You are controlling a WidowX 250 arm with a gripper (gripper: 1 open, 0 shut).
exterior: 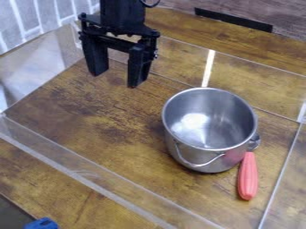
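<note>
The black gripper (117, 63) hangs over the upper left of the wooden table, its two fingers spread apart with nothing seen between them. To its lower right stands a steel pot (209, 128) with a wire handle, apart from the gripper. A pink-red elongated object (248, 176) lies just right of the pot.
Clear low walls (120, 192) border the work area on the wooden table (84, 134), whose left and middle are bare. A blue object (41, 224) sits at the lower left corner, and a white brick-patterned wall (30, 18) is at the upper left.
</note>
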